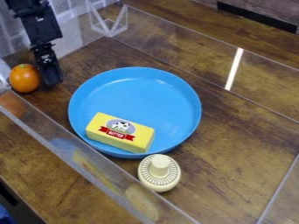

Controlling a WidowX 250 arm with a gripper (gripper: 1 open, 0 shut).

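Observation:
My black gripper (42,59) is at the upper left, low over the wood beside an orange fruit (24,79), which sits just in front of it at the left edge. Whether the fingers touch the fruit or how far they are apart is hard to make out. A blue plate (158,92) in the middle holds a yellow butter box (119,131) on its front part.
A cream cylindrical object with a knob (160,173) stands in front of the plate. A clear strip crosses diagonally along the left and bottom. The wooden surface right of and behind the plate is clear.

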